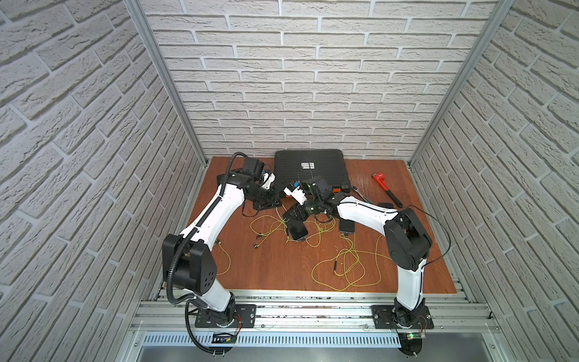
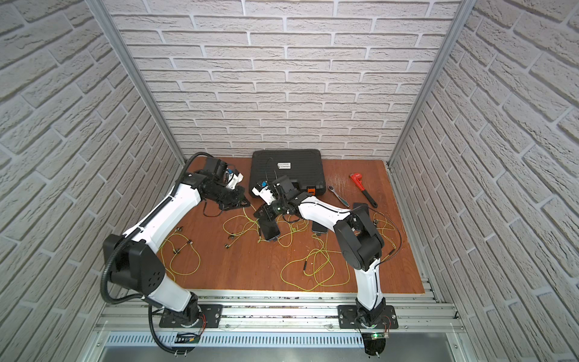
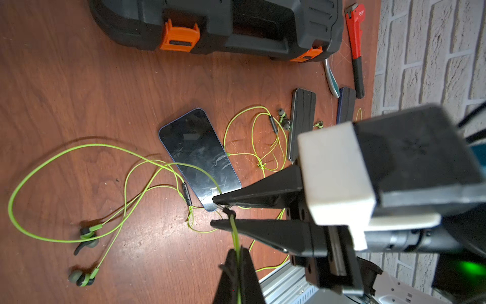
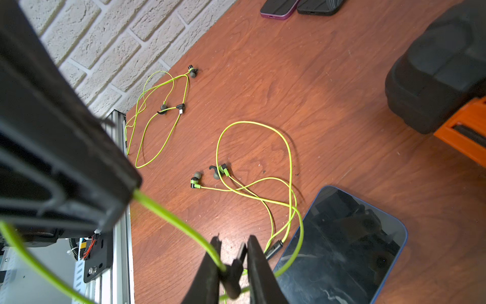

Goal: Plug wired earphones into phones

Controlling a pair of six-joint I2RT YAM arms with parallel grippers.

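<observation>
My left gripper is shut on a yellow-green earphone cable (image 3: pixel 234 230), which runs up to a small black jack (image 3: pixel 227 210). My right gripper stands part open around that jack in the left wrist view; whether it touches it I cannot tell. In the right wrist view the jack (image 4: pixel 234 278) is at my right fingertips. A dark phone (image 3: pixel 195 147) lies on the table below both grippers, with cable loops and earbuds (image 3: pixel 86 276) beside it.
An orange-latched black case (image 3: pixel 253 45) stands at the back. More phones (image 3: pixel 302 111) and cable tangles lie to the right, along with a red wrench (image 3: pixel 354 35) and a metal tool (image 3: pixel 331 81). Another earphone set (image 4: pixel 162 109) lies at the left.
</observation>
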